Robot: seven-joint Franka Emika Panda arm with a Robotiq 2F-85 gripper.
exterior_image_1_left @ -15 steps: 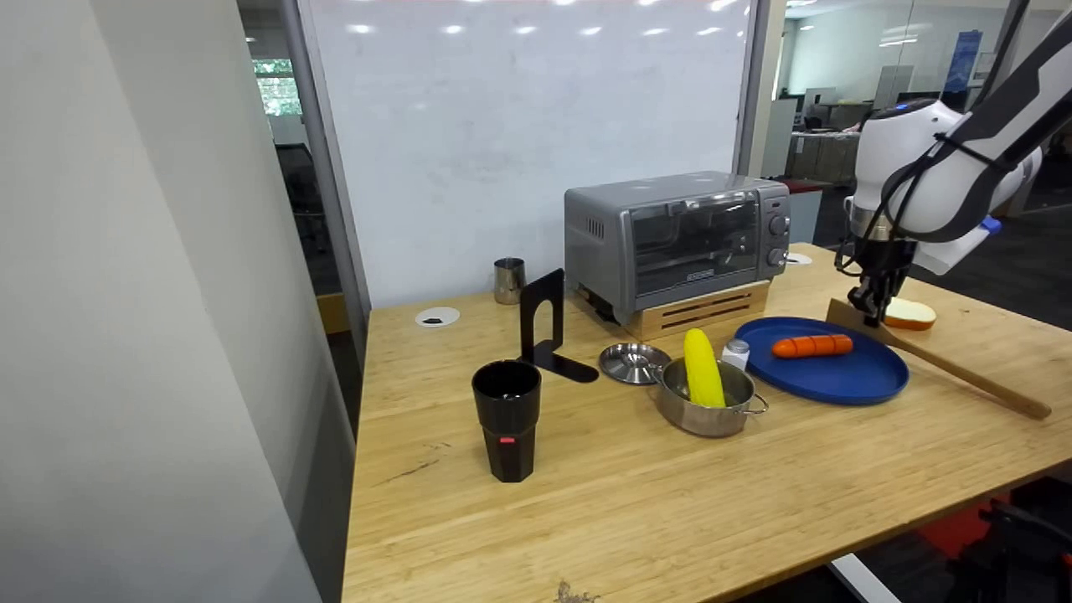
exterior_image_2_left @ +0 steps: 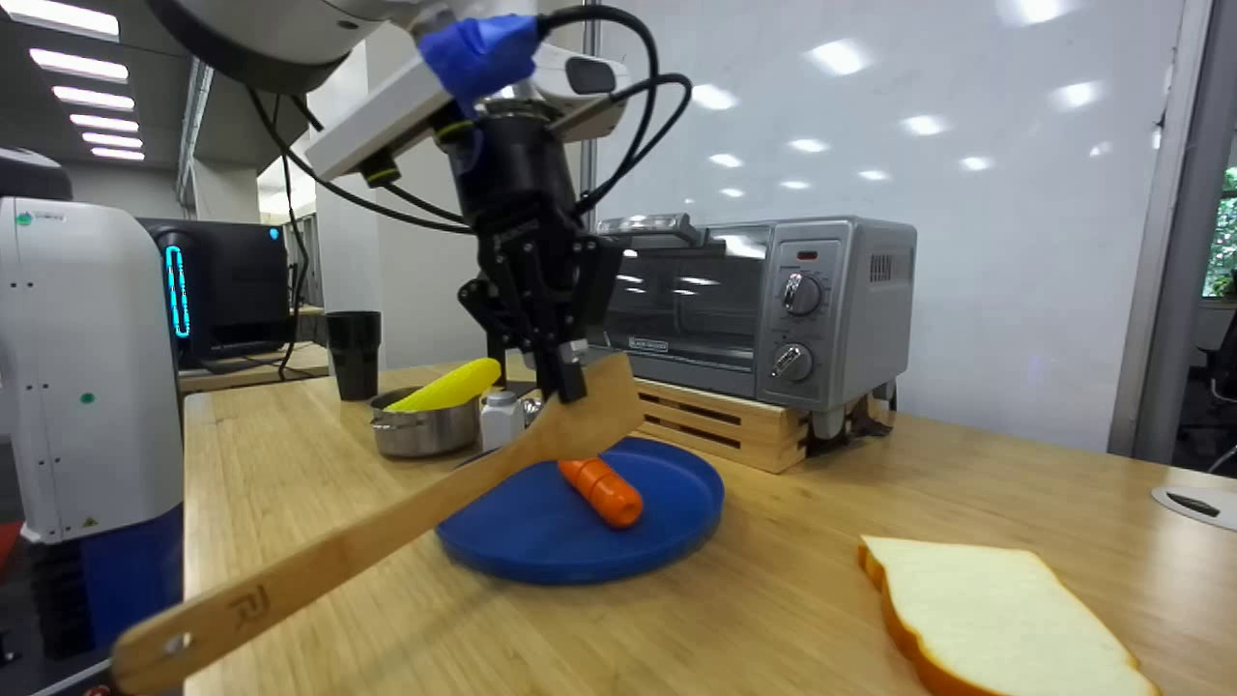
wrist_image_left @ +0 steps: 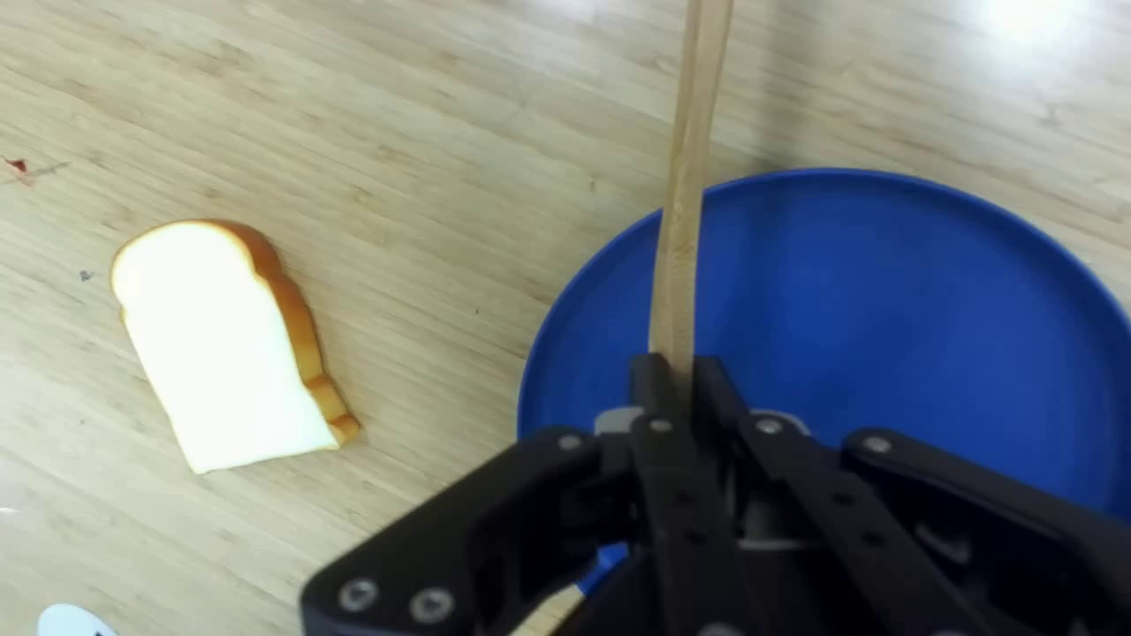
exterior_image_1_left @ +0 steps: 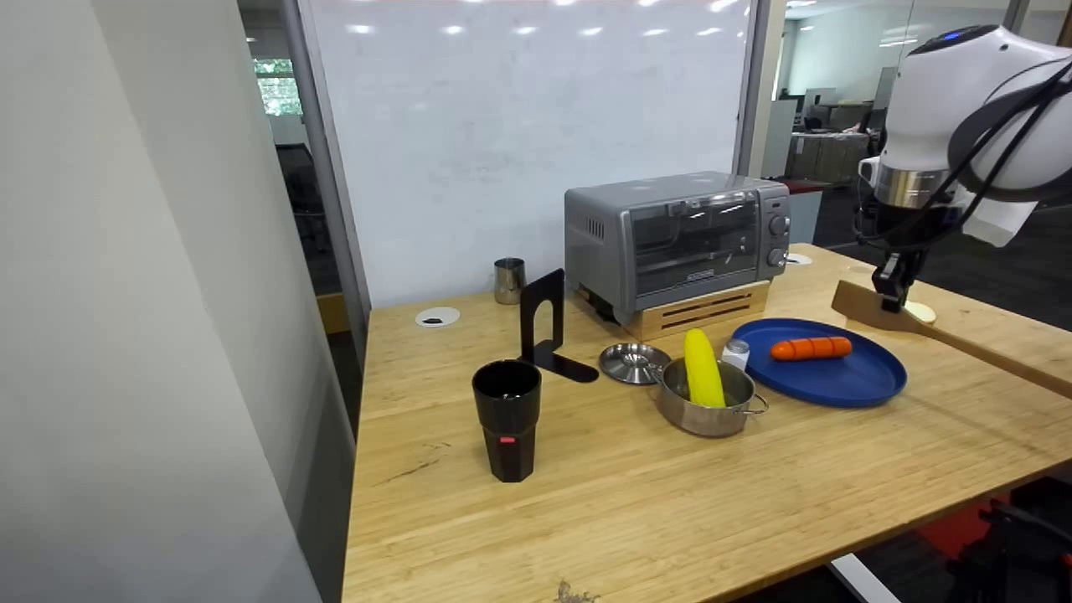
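Note:
My gripper (exterior_image_2_left: 570, 377) is shut on a wooden spatula (exterior_image_2_left: 429, 499), gripping it at the broad blade end. The long handle slants down toward the near left in exterior view 2 and points away at the top of the wrist view. Under the spatula lies the blue plate (exterior_image_2_left: 545, 566), apart from the blade as far as shows. On the plate rests an orange sausage-like piece (exterior_image_1_left: 811, 348) with dark bands; my gripper's body hides it in the wrist view.
A bread slice (wrist_image_left: 228, 344) lies on the table beside the plate. A steel pot (exterior_image_1_left: 706, 414) holding a yellow item (exterior_image_1_left: 703, 370), a white-bodied shaker (exterior_image_2_left: 501, 420) and the toaster oven (exterior_image_1_left: 693, 241) stand nearby. A black cup (exterior_image_1_left: 507, 417) is farther off. The table front is clear.
The arm has lifted the spatula off the table and brought it nearer the right edge of exterior view 1. It now hides part of the bread from view there. The plate has shifted very slightly.

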